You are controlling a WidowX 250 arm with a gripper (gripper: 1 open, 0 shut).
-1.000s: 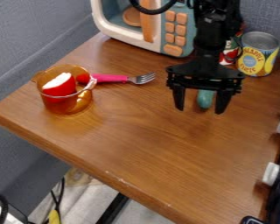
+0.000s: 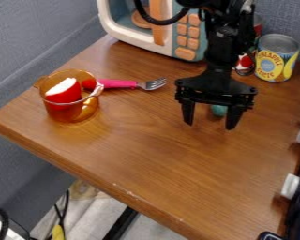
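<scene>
My black gripper (image 2: 209, 115) hangs over the wooden table at the right of centre, open, fingertips pointing down and apart. A teal object (image 2: 217, 110) shows behind it, between the fingers, partly hidden. An orange cup (image 2: 63, 111) holding red and white pieces stands on the left of the table. A fork with a pink handle (image 2: 120, 83) lies beside it.
A toy microwave (image 2: 150, 28) stands at the back. A can (image 2: 277, 58) and a red can, partly hidden by the arm, stand back right. A dark stove-like object (image 2: 298, 202) lines the right edge. The table's front (image 2: 153, 164) is clear.
The gripper has shifted slightly left and a little down over the last second. The objects on the table look unchanged.
</scene>
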